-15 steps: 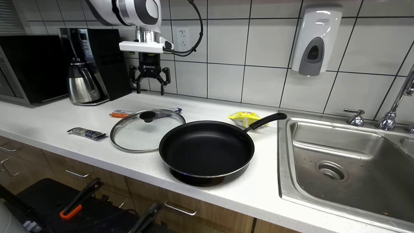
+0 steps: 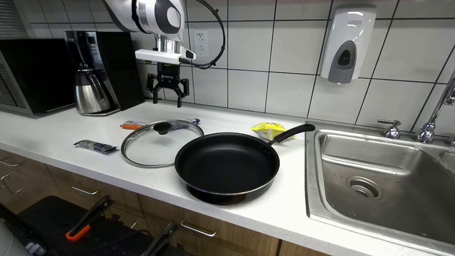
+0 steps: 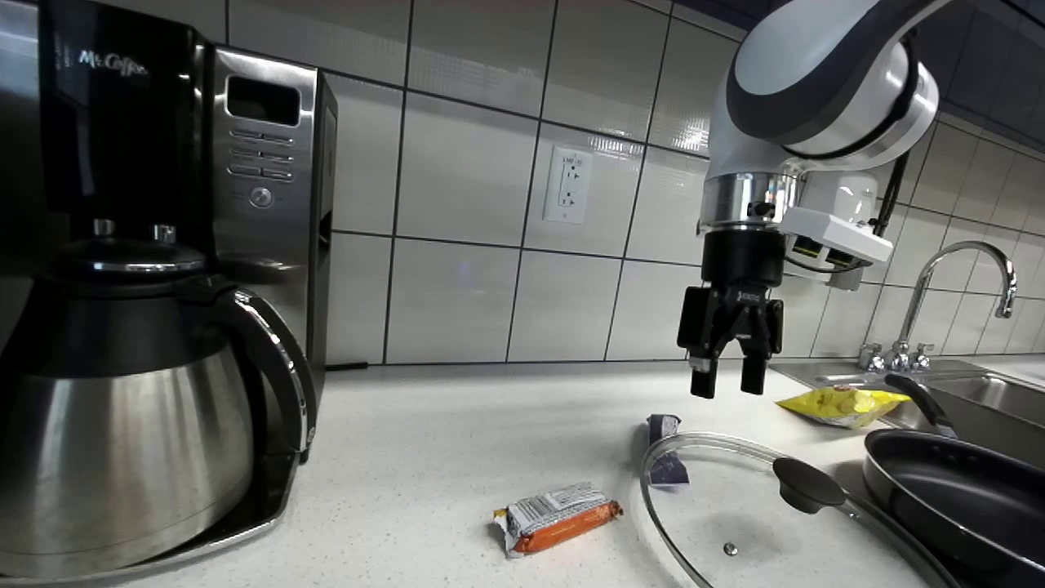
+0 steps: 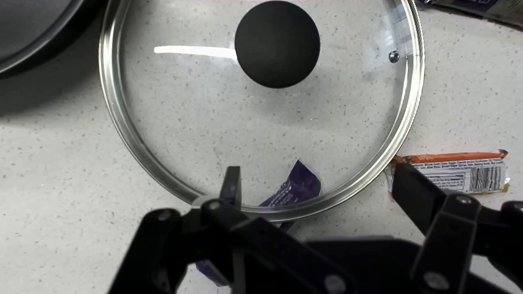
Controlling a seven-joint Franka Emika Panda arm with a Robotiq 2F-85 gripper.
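Observation:
My gripper [image 2: 167, 105] hangs above the back of the counter, open, with nothing between its fingers. Below it and toward the front lies a glass lid [image 4: 147, 161] with a black knob [image 4: 277, 44]. A purple-wrapped bar [image 3: 669, 469] lies partly under the lid's rim. Beside the rim is an orange and white bar [image 3: 562, 518]. A dark-wrapped bar [image 2: 95, 146] rests left of the lid, nearer the front edge. The black frying pan [image 2: 228, 164] stands to the right of the lid, empty, its handle pointing back toward the sink.
A yellow bag [image 2: 267, 129] lies behind the pan, close to its handle. The steel sink [image 2: 314, 179] bounds the right side. At the left stand a coffee maker [image 2: 117, 68] and its carafe [image 3: 147, 441]. Bare counter lies behind the lid.
My gripper has come slightly lower and a little to the right in exterior view 1. The lid, pan, bars and bag have stayed in place.

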